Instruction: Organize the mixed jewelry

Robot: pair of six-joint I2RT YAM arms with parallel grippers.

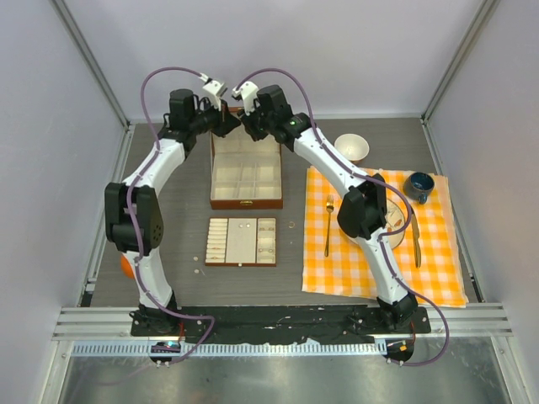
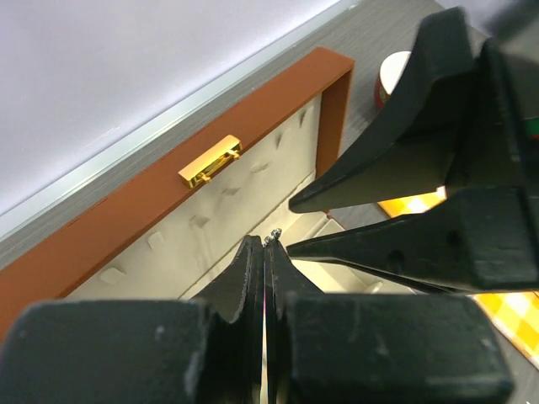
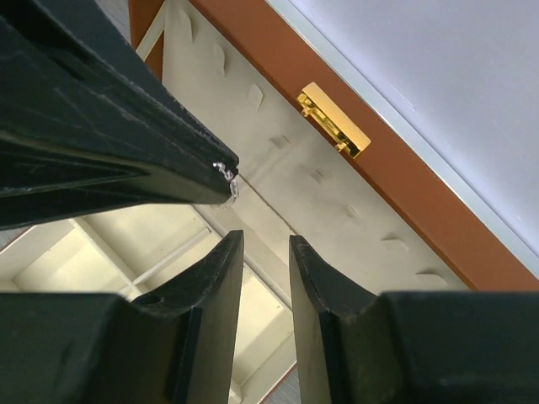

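Both grippers meet over the open jewelry box (image 1: 246,201), whose pale lined lid with a gold clasp (image 2: 209,160) stands behind them. My left gripper is shut; a small silvery sparkly piece shows at its tips, also in the right wrist view as a glittering bit (image 3: 226,177). My right gripper is open, its fingers on either side of that area, close to the left tips; in the left wrist view its black fingers point at the piece. A lower jewelry tray (image 1: 241,241) with compartments and ring slots lies in front of the box.
An orange checkered cloth (image 1: 320,278) with fork, knife, plate and dark mug (image 1: 418,186) covers the right side. A white bowl (image 1: 351,145) stands at the back. An orange object (image 1: 126,265) lies at the left, partly hidden by the left arm.
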